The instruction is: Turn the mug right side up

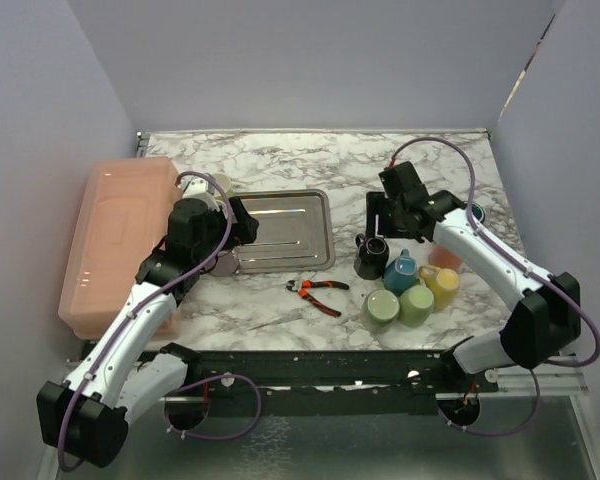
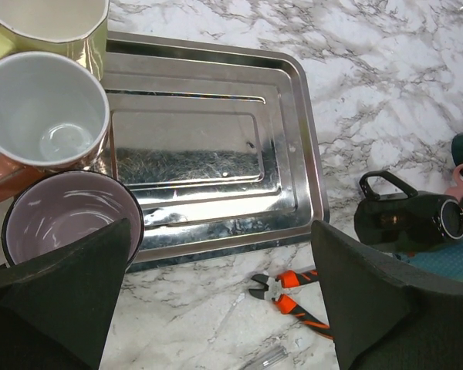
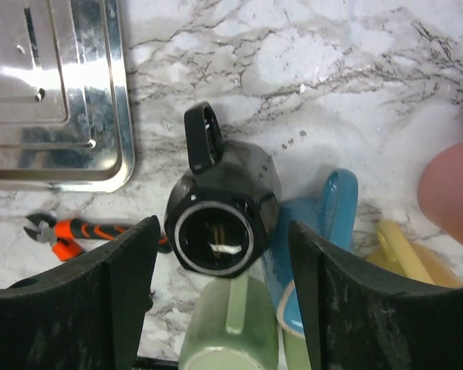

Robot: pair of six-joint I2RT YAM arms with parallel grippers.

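Note:
The black mug stands upside down right of the tray, handle upward in the right wrist view. My right gripper hovers just over it, fingers part open on either side of its lower end in that view, not visibly gripping. My left gripper stands open above the cups at the tray's left, with a lavender cup beneath it.
A steel tray fills the middle. Pliers lie in front of it. Blue, green and yellow mugs crowd the right. A pink bin stands at far left. The back is clear.

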